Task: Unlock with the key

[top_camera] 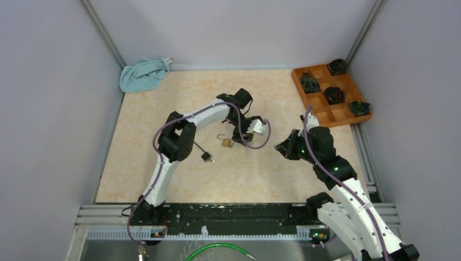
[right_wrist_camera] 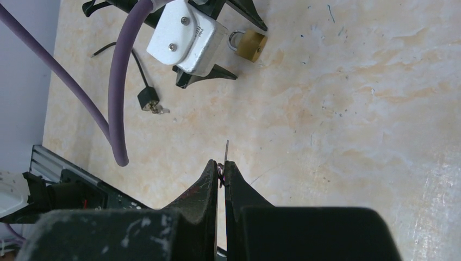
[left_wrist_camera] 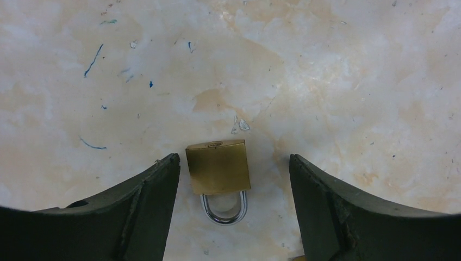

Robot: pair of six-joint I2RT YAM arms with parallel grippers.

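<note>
Between the spread fingers of my left gripper lies a small brass padlock (left_wrist_camera: 218,169), closer to the left finger and apart from the right one. Its keyhole face is at the upper end and its silver shackle looks closed. In the right wrist view the same padlock (right_wrist_camera: 251,45) shows beside the left gripper's fingers. My right gripper is shut on a thin metal key (right_wrist_camera: 226,149), with a small ring at the fingertips, held well right of the padlock. A second brass padlock (top_camera: 226,142) rests left of the left gripper, with a shackle piece behind it.
A black block (top_camera: 206,156) with a metal end and a cord lies left of centre. Blue cloth (top_camera: 142,76) sits at the back left, a wooden compartment tray (top_camera: 321,118) at the back right. The front middle of the table is clear.
</note>
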